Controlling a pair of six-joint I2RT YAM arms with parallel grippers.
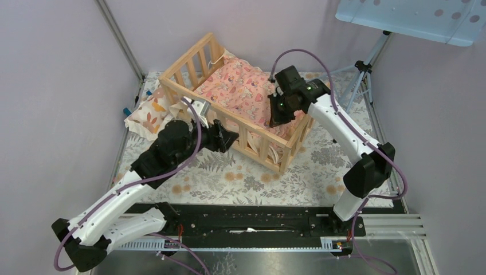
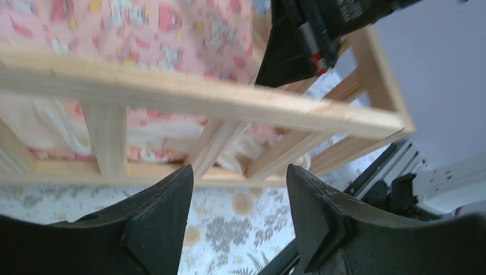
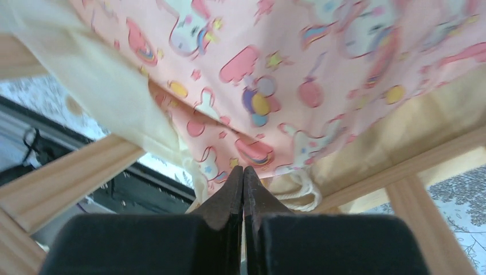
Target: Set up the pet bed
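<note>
A pink printed bedding sheet covers much of the inside of the wooden crib. In the right wrist view, my right gripper is shut with nothing between its fingers. The sheet lies outside those fingers, its loose corner just past the tips, beside a white cord loop. Outside the crib's long front rail, my left gripper is open and empty. Cream fabric runs along the sheet's border. The crib corner beneath the right fingers is mostly hidden.
A patterned pillow lies outside the crib's left end. Floral cloth in front of the crib is clear. A blue tripod stand stands at the back right.
</note>
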